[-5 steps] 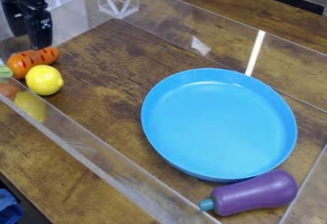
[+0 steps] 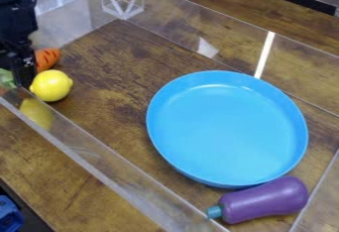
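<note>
The dark gripper (image 2: 16, 62) is at the left edge, low over a cluster of toy produce, its fingers beside an orange carrot-like piece (image 2: 47, 59) and a green item (image 2: 6, 78), partly hiding them. What lies between its fingers is not visible. A yellow lemon-like toy (image 2: 52, 85) sits just below and right of it. A large blue plate (image 2: 227, 127) lies on the wooden floor at centre right, and a purple eggplant (image 2: 260, 199) lies below the plate.
Clear plastic walls border the area, including a lower-left one (image 2: 106, 172). The wooden surface between the produce and the plate is clear. A blue object (image 2: 7, 216) is at the lower-left corner.
The gripper has moved down onto the produce at the left, now covering more of the orange piece.
</note>
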